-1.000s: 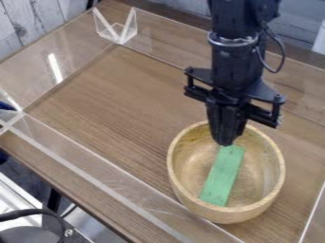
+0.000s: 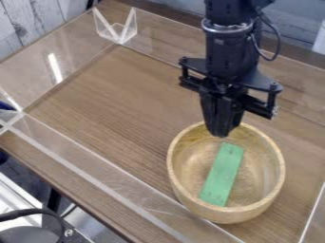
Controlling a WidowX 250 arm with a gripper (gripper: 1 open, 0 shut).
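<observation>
The black gripper (image 2: 222,125) points down over the back part of a tan bowl (image 2: 265,188); whether its fingers are open or shut is hard to make out. Inside the bowl lies a long green block (image 2: 221,176), its far end below the gripper tip.
The wooden table (image 2: 105,123) is clear to the left of the bowl. Clear plastic edging runs along the near left, a small clear piece (image 2: 117,28) stands at the back left, and dark cables (image 2: 38,223) are at the bottom left.
The gripper has risen slightly, away from the green block, compared with about a second ago. The bowl and block look unmoved.
</observation>
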